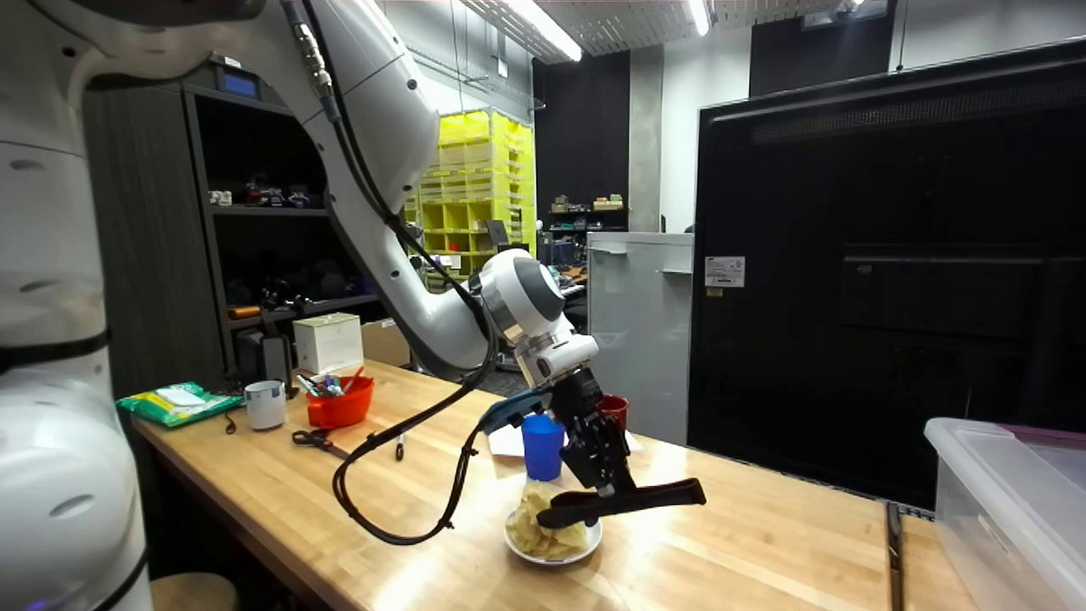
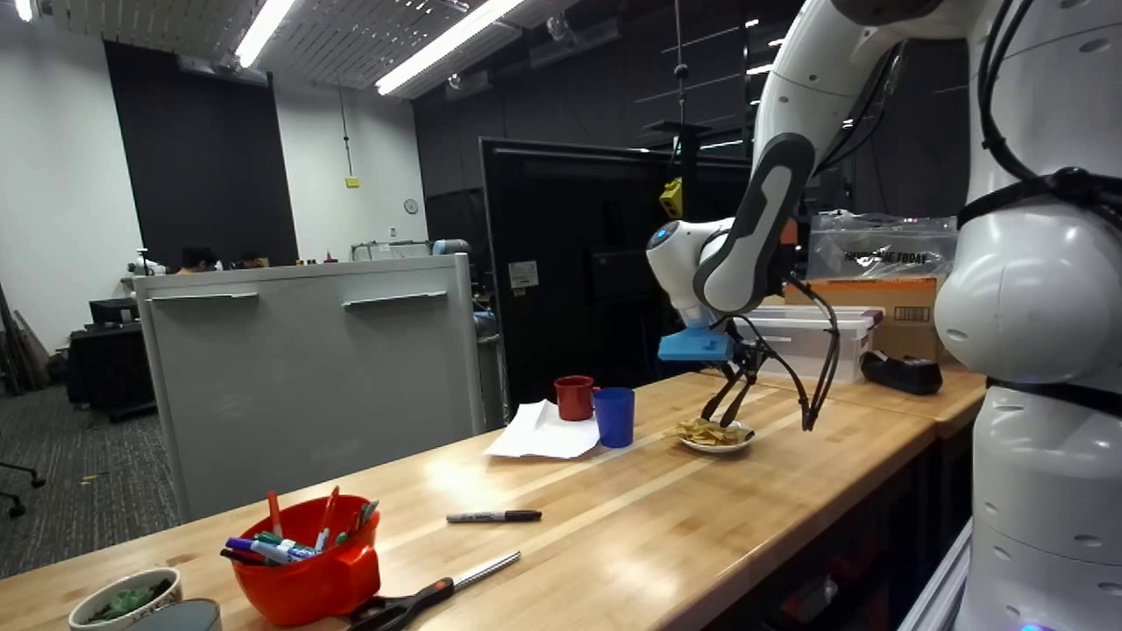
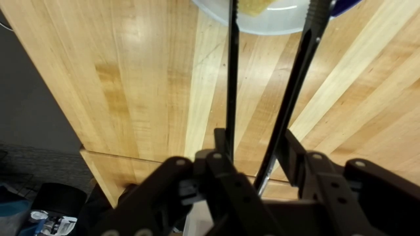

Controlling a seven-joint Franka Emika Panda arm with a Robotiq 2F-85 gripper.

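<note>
Long black tongs (image 1: 652,497) are held in my gripper, one finger against each arm of the tongs. The two arms stand apart and spread toward their tips in the wrist view. A white plate (image 1: 550,559) of yellow chips (image 2: 706,431) sits on the wooden table. The tong tips reach over the plate, close to the chips; whether they touch any cannot be told. One chip (image 3: 254,5) shows between the tong arms at the top of the wrist view, where the frame edge cuts off the tips.
A blue cup (image 2: 614,416) and a red mug (image 2: 574,398) stand near the plate, beside white paper (image 2: 543,432). Farther along are a marker (image 2: 493,516), scissors (image 2: 426,596) and a red pen container (image 2: 316,584). Bare table lies between the plate and the clear bin (image 1: 977,509).
</note>
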